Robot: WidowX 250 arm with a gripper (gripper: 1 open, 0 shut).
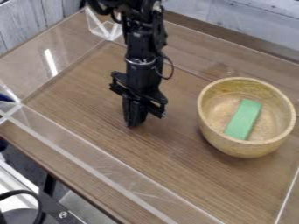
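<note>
The black robot arm reaches down from the top of the camera view, its gripper [136,112] low over the middle of the wooden table. The fingertips are dark and small, so whether anything is between them is unclear. To the right of the gripper sits a round wooden bowl [212,112] holding a green rectangular block [243,119].
The wooden table [128,175] is largely clear to the left and front. A black cable [35,198] lies at the lower left corner. The table's edge runs along the back.
</note>
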